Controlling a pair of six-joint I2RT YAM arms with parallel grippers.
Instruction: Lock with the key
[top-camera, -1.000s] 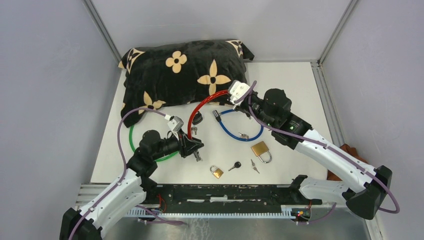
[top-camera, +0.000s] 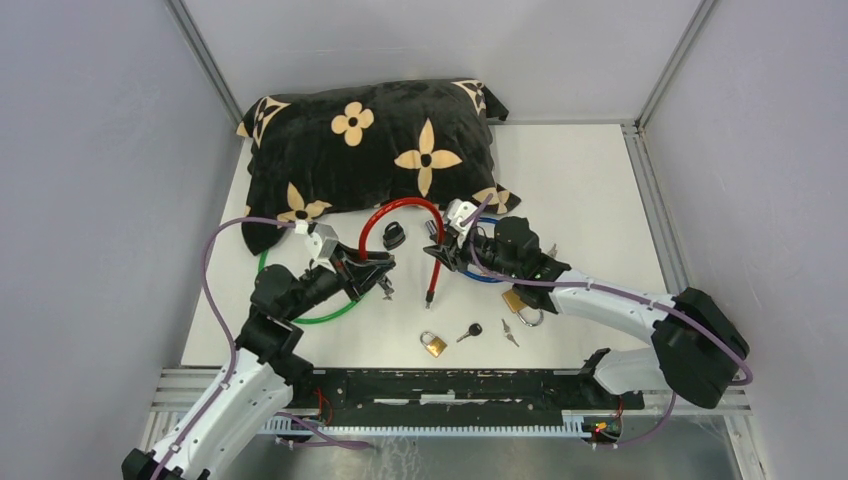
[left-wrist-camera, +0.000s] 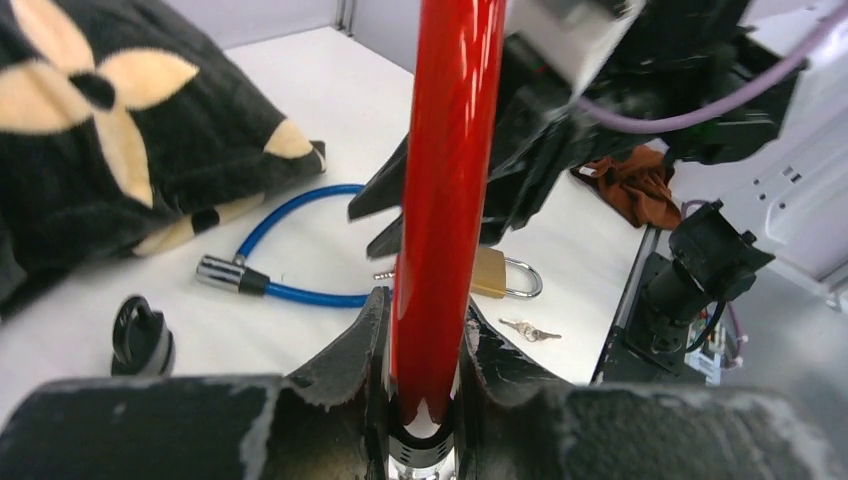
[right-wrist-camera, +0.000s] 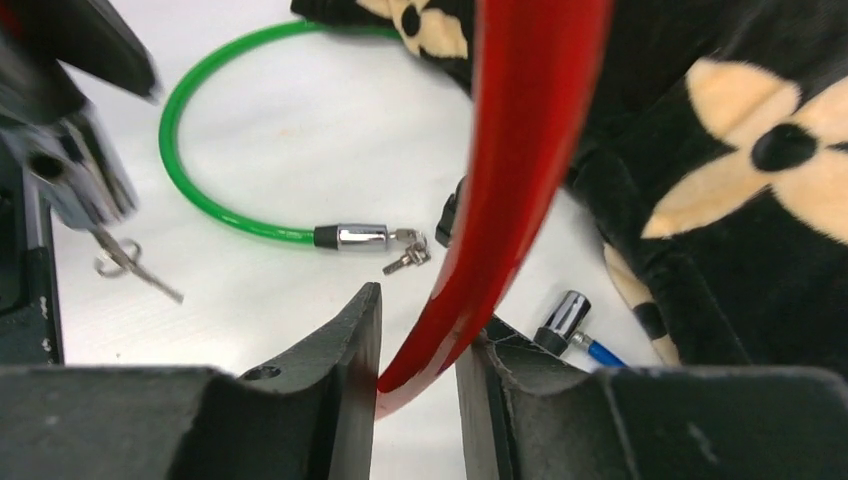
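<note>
The red cable lock (top-camera: 405, 202) arches between both hands above the table. My left gripper is shut on the cable beside its metal fitting, mostly hidden by the fingers. In the right wrist view, the silver lock cylinder (right-wrist-camera: 95, 185) hangs under the left hand with keys (right-wrist-camera: 130, 262) dangling from it. My right gripper is shut on the red cable, which runs slantwise between its fingers. Below that hand hangs the cable's free end, with its metal tip (top-camera: 429, 300) pointing down, apart from the lock cylinder.
A green cable lock (right-wrist-camera: 230, 215) and a blue one (left-wrist-camera: 310, 200) lie on the table. A dark cushion (top-camera: 385, 150) fills the back. Near the front lie a small padlock (top-camera: 433, 344), loose keys (top-camera: 470, 331) and a larger padlock (left-wrist-camera: 490, 272) under the right arm.
My right gripper has come lower and leftward with the cable, narrowing the arch and bringing the free end closer to the left hand. The left gripper has shifted slightly left and toward the back.
</note>
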